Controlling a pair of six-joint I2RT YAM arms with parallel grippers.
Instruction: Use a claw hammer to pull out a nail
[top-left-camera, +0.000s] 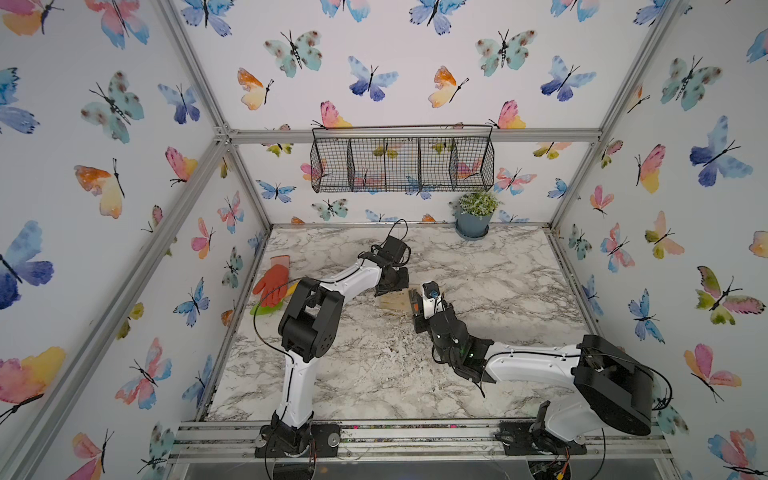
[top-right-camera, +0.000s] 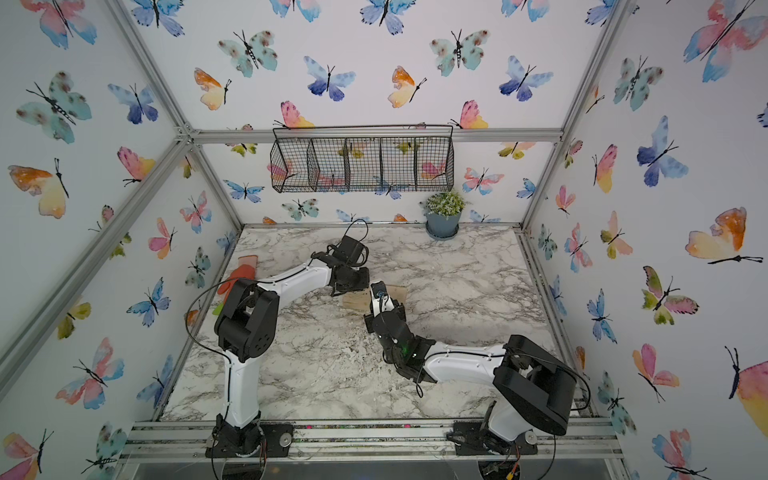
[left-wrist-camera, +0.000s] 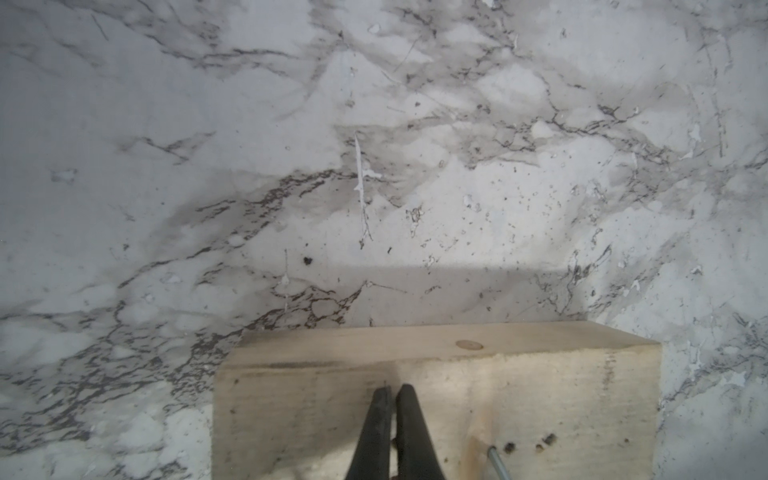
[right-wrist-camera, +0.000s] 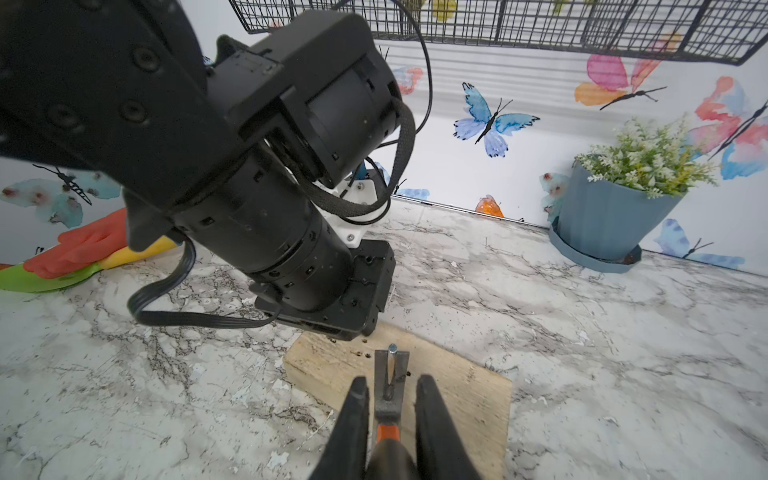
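A pale wooden block (right-wrist-camera: 468, 384) lies on the marble-patterned table. A grey nail (left-wrist-camera: 497, 461) stands out of its top, beside several small holes. My right gripper is shut on the orange-and-dark handle of the claw hammer (right-wrist-camera: 388, 433). The hammer's claw lies over the block, and the nail's head shows at its slot; how firmly the claw grips it cannot be told. At the block's left part, my left gripper is shut, its fingertips over the wood with nothing visible between them. Whether they press on the block is unclear.
Gloves (top-left-camera: 273, 281) in red, yellow and green lie at the table's left. A potted plant (top-left-camera: 476, 212) stands at the back right under a wire basket (top-left-camera: 402, 164). Much of the right side is clear. My left arm hangs close above the hammer.
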